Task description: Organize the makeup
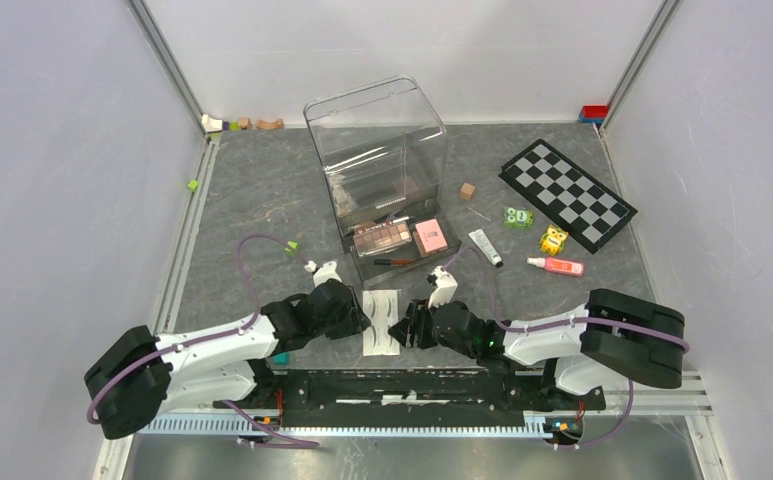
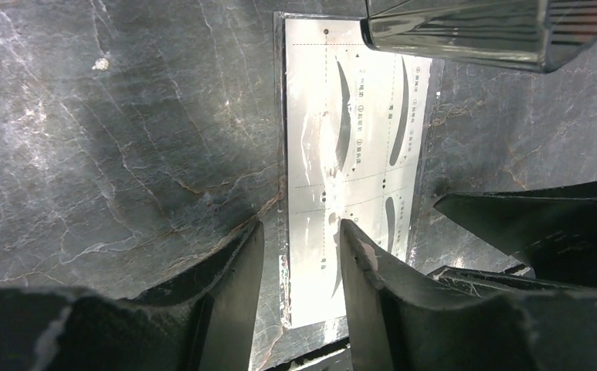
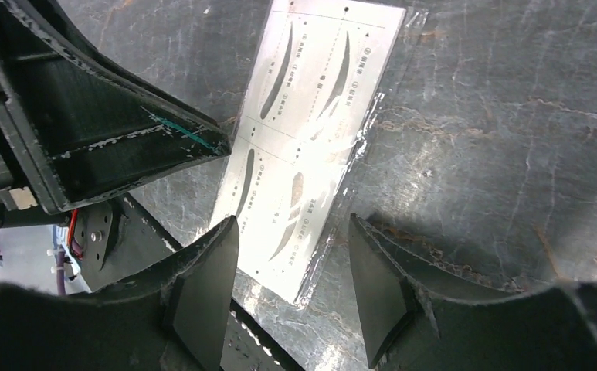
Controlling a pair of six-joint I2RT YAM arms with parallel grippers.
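Observation:
A white eyebrow stencil sheet in clear plastic [image 1: 381, 322] lies flat between my grippers, below the clear makeup organizer [image 1: 372, 150], whose drawer holds a palette [image 1: 382, 239], a pink box [image 1: 430, 235] and a dark pencil. In the left wrist view, my left gripper is open over the sheet's lower part, with its fingertips apart. In the right wrist view, my right gripper stands open over the sheet's lower right, holding nothing visible.
A white tube [image 1: 486, 247], pink bottle [image 1: 562, 266], yellow toy [image 1: 553, 239], green item, wooden block and checkerboard [image 1: 569, 196] lie to the right. The table's left part is mostly clear.

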